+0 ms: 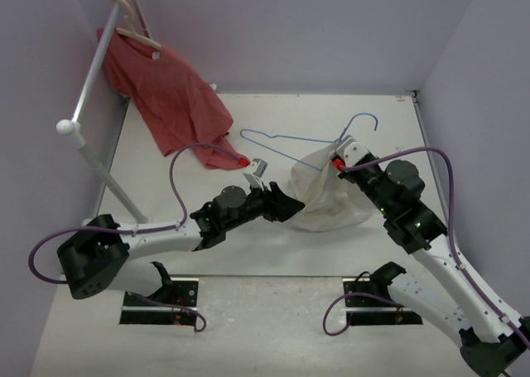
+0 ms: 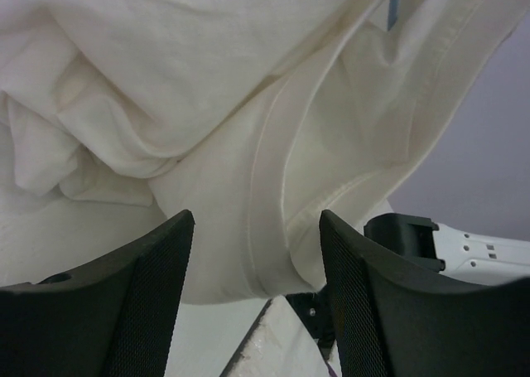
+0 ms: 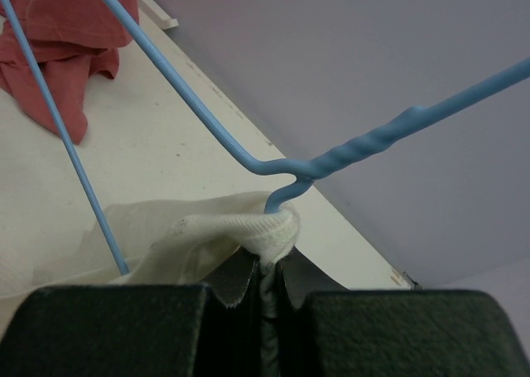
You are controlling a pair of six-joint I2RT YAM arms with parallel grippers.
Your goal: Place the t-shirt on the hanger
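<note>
The cream t-shirt [image 1: 331, 203] hangs from my right gripper, which is shut on its gathered fabric close to the hanger's neck. One side of the blue wire hanger [image 1: 291, 137] runs into the cloth; the other end sticks out free to the left, with the hook up at the right. In the left wrist view, the fingers [image 2: 153, 286] of my left gripper stand open and wide apart. A folded edge of the shirt [image 2: 269, 195] shows between and beyond them; whether they touch it I cannot tell.
A red shirt [image 1: 166, 95] hangs on a wooden hanger [image 1: 138, 37] from the white rack [image 1: 95, 62] at the left. Grey walls close in the sides and back. Bare white table [image 1: 273, 108] shows at the back middle.
</note>
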